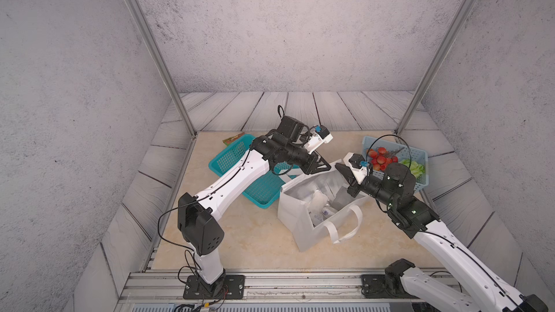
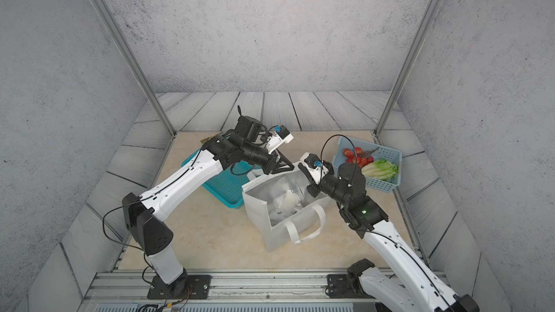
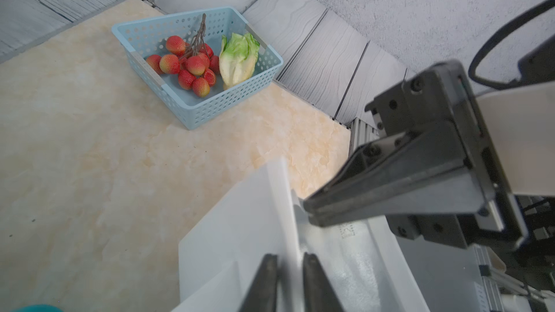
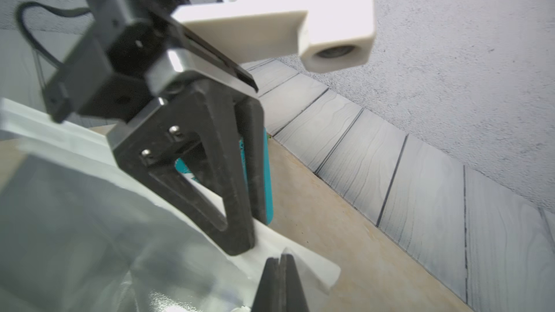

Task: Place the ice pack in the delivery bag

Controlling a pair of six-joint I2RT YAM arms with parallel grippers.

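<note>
The white delivery bag point(image 1: 297, 219) stands on the table with its silver-lined mouth open and a pale white bundle point(image 2: 289, 201) inside; whether this is the ice pack I cannot tell. My left gripper point(image 1: 321, 166) is at the far rim, with the rim running between its blurred fingertips in the left wrist view; how far open it is stays unclear. My right gripper point(image 2: 303, 170) is farther right along that rim, its fingers point(image 4: 271, 289) shut with the thin rim between them in the right wrist view.
A teal basket point(image 1: 260, 193) lies left of the bag. A light blue basket point(image 3: 173, 104) with lychees point(image 3: 195, 64) and lettuce point(image 3: 237, 63) stands at the back right. Bare table point(image 1: 219, 237) shows at the front left.
</note>
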